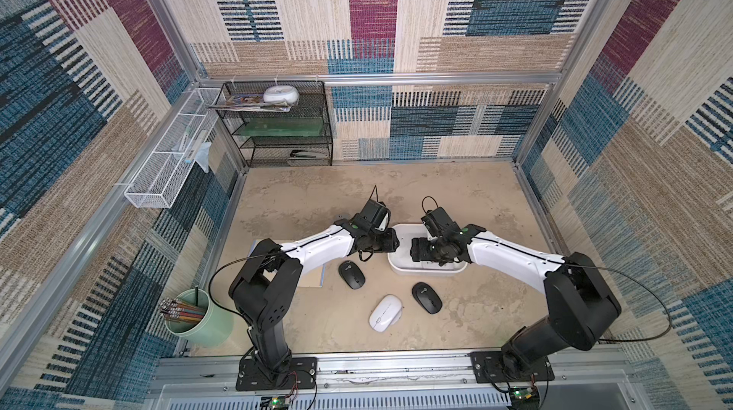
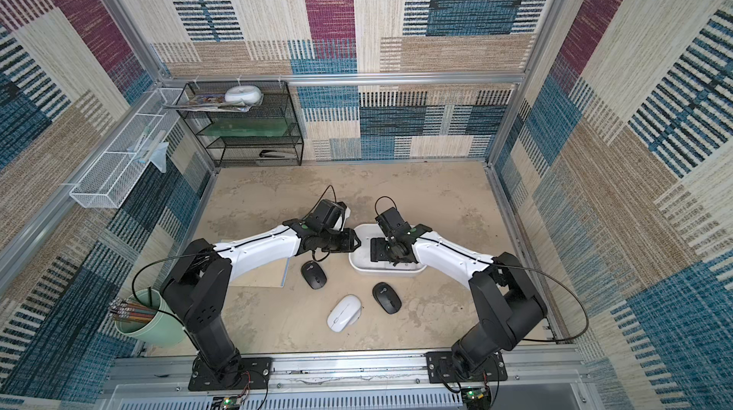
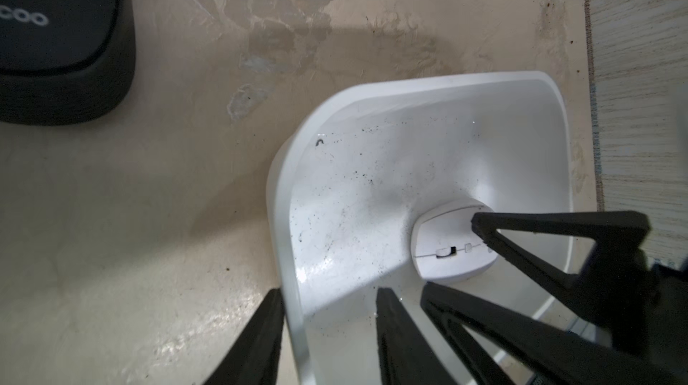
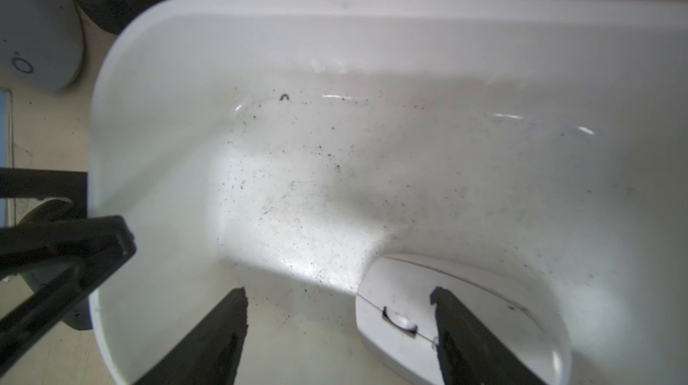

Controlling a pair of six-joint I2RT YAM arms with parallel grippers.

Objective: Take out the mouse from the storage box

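The white storage box (image 1: 403,262) (image 2: 366,263) (image 3: 544,80) (image 4: 387,6) lies at the middle, with a white mouse (image 3: 448,231) (image 4: 458,313) inside. My left gripper (image 1: 385,240) is part open at the box's left end, its fingertips straddling the rim, nothing held. My right gripper (image 1: 423,253) is part open over the inside, one finger over the mouse, nothing visibly held.
Two black mice (image 1: 350,274) (image 2: 386,297) and another white mouse (image 1: 386,313) lie in front of the box. A pencil cup (image 1: 200,326) is at front left, a wire rack (image 1: 278,127) at back left. The table's back is otherwise clear.
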